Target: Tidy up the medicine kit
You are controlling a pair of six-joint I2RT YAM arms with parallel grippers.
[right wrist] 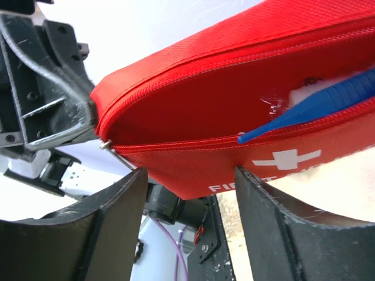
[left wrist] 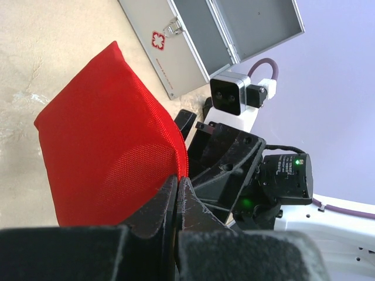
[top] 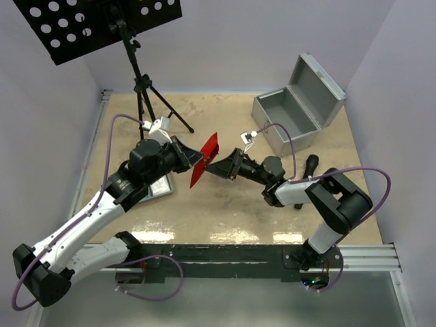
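Note:
A red first-aid pouch hangs in the air above the middle of the table. My left gripper is shut on its edge. In the right wrist view the pouch gapes open along its zipper, and a blue item shows inside. The metal zipper pull sits at the left end, close to the black left fingers. My right gripper has its fingers apart beside the pouch's white-cross face; nothing is clearly gripped between them. The silver medicine box stands at the back right, lid raised, seemingly empty.
A white tray lies partly hidden under the left arm. Dark tools rest at the right, by the right arm. A black stand occupies the back left. Bare table shows at the middle back.

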